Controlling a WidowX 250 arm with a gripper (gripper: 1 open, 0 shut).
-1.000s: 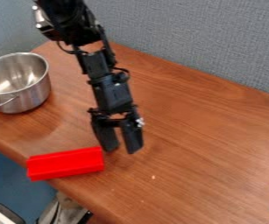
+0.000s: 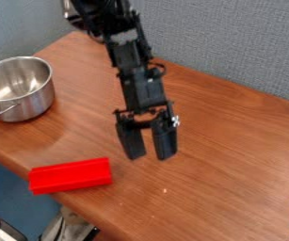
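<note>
My black gripper (image 2: 148, 143) hangs open over the middle of the wooden table, its two dark fingers pointing down with nothing visible between them. A red block (image 2: 70, 175) lies at the lower left near the table's edge, apart from the gripper. A steel pot (image 2: 28, 98) with wire handles stands at the upper left.
The wooden table (image 2: 229, 160) is bare to the right of the gripper. Grey padded walls (image 2: 226, 42) rise behind it. Blue floor and some cables show below the left edge.
The gripper has moved right and up in the view, away from the red block, and the upper arm has straightened higher. The block and pot have not moved.
</note>
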